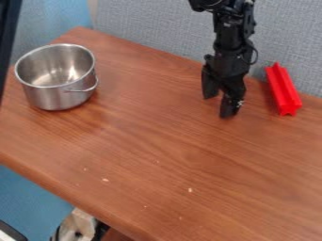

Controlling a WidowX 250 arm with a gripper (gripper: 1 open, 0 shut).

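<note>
My black gripper (219, 98) points down at the back of the wooden table, its fingertips low over the surface; its fingers look apart, with nothing visible between them. A red elongated block (283, 89) lies to its right, apart from it. A steel pot (56, 89) with side handles sits at the back left.
The wooden table (164, 169) is clear across its middle and front. A grey padded wall (151, 24) runs behind it. The table's left edge drops to a blue area, with some equipment at the bottom left.
</note>
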